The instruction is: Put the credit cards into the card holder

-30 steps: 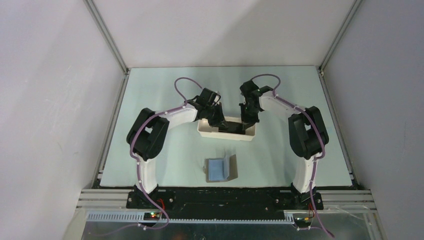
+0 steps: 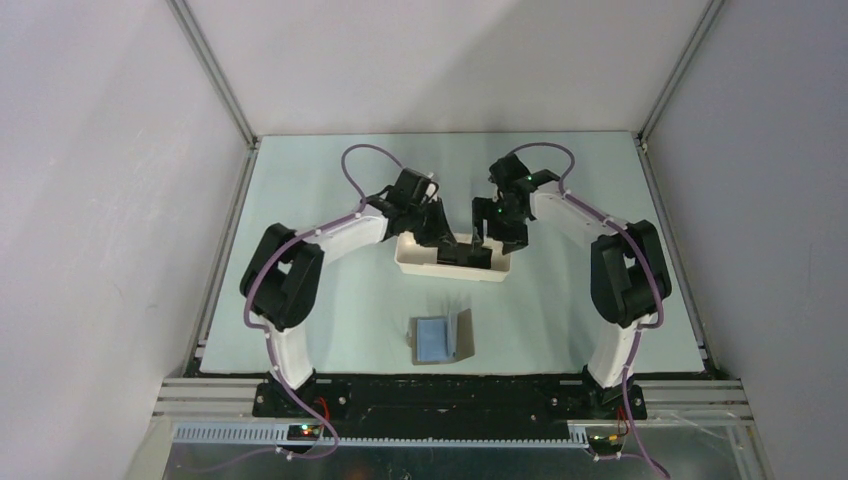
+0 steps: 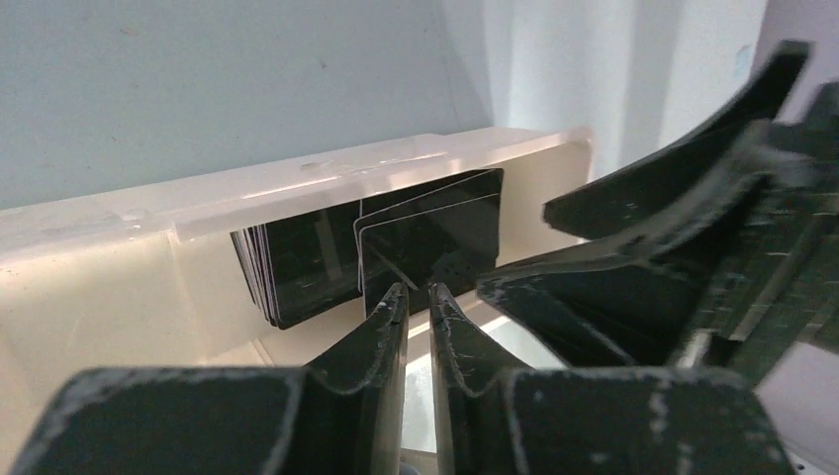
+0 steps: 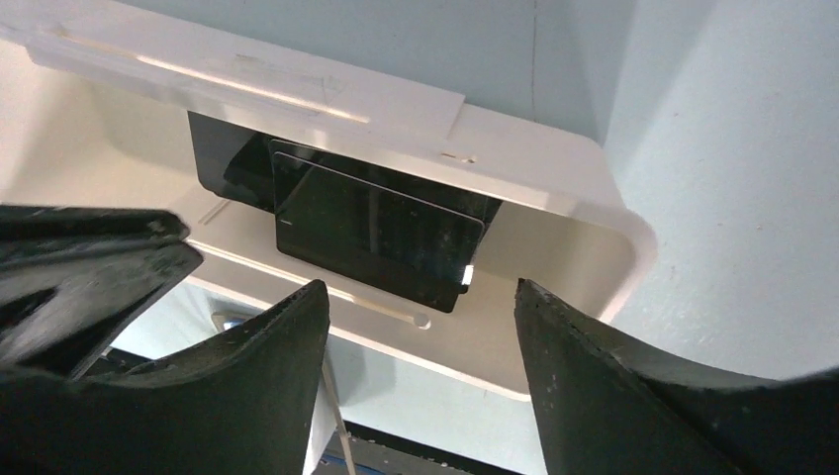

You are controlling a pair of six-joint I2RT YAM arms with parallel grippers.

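Observation:
Several black cards (image 2: 464, 254) stand in the long white bin (image 2: 450, 273). In the left wrist view, a front card (image 3: 435, 247) leans at an angle beside a stack (image 3: 309, 267). My left gripper (image 2: 443, 241) is at the bin's left half; its fingertips show a narrow gap with nothing between them (image 3: 419, 289). My right gripper (image 2: 495, 243) stands wide open over the bin's right end. Between its fingers in the right wrist view, a separate card (image 4: 376, 233) lies farther off, untouched. The card holder (image 2: 432, 340) lies unfolded near the table's front, a blue panel on its left side.
The left gripper's dark finger (image 4: 89, 257) reaches into the right wrist view, close to my right gripper. The bin's walls (image 4: 297, 104) rise around the cards. Bare table (image 2: 310, 350) lies on both sides of the holder.
My right gripper has spread its fingers wide and shifted a little to the right. The left arm has shifted slightly left. Bin and holder have stayed put.

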